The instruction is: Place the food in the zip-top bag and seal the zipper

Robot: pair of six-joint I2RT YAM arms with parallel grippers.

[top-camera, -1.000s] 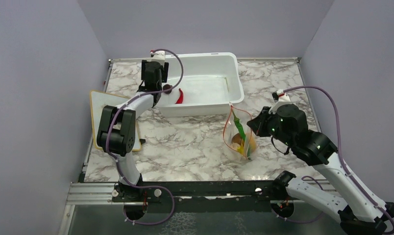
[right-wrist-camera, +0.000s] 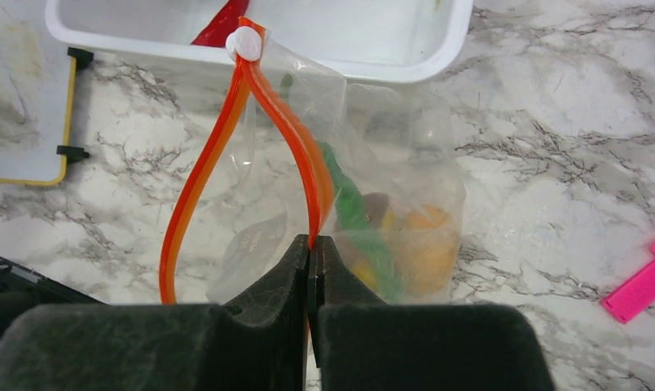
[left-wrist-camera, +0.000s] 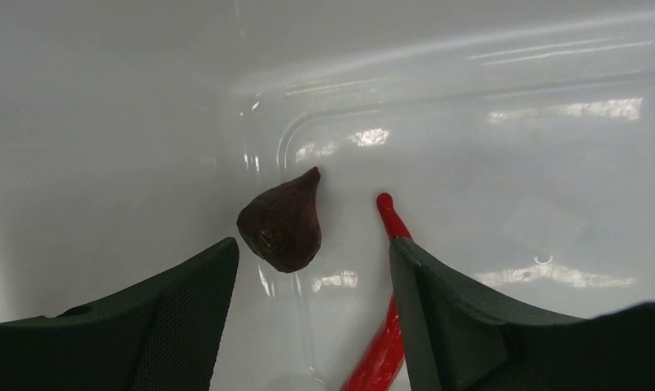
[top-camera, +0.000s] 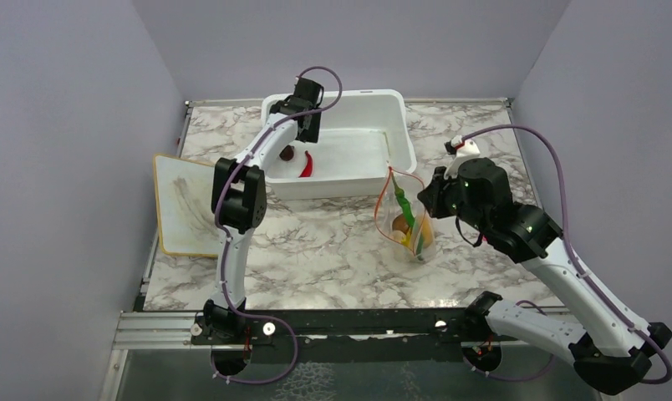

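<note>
My left gripper hangs open inside the white bin [top-camera: 349,188]. A dark brown fig-like food [left-wrist-camera: 279,224] lies just beyond its fingertips; a red chili [left-wrist-camera: 377,354] lies beside it, partly behind the right finger. My right gripper is shut on the orange-edged rim of the clear zip bag [right-wrist-camera: 397,147]. The bag's mouth is spread open, with a white slider [right-wrist-camera: 244,44] at one end. Inside are a green pepper [top-camera: 406,209] and yellow-orange foods [right-wrist-camera: 426,248].
A yellow-edged board [top-camera: 178,209] lies at the left. A pink object [right-wrist-camera: 638,285] lies on the marble table right of the bag. The table's front middle is clear. Grey walls bound the sides and back.
My left arm has swung right, its gripper now farther into the bin. My right gripper has shifted slightly back and left, and the bag's top with it.
</note>
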